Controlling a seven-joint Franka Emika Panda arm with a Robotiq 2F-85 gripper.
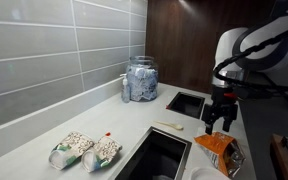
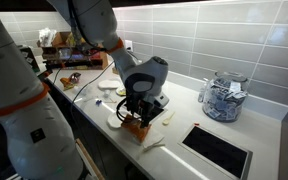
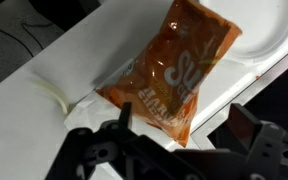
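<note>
An orange snack bag (image 3: 174,68) with light lettering lies on the white counter, filling the middle of the wrist view. In exterior view 1 the same bag (image 1: 220,148) is at the right, near the counter's front edge. My gripper (image 1: 218,130) is open just above it, pointing down. From the wrist, the gripper has its dark fingers wide apart, the bag showing beyond and between them. Exterior view 2 has the bag (image 2: 138,128) beneath the gripper, partly covered by it. Whether the fingers touch the bag I cannot tell.
A white plate (image 3: 256,45) lies beside the bag. Two dark sink openings (image 1: 152,158) (image 1: 186,104) interrupt the counter. A glass jar (image 1: 142,78), a small bottle (image 1: 125,90), a wooden spoon (image 1: 168,126) and two fallen cartons (image 1: 71,150) (image 1: 101,153) stand or lie farther off.
</note>
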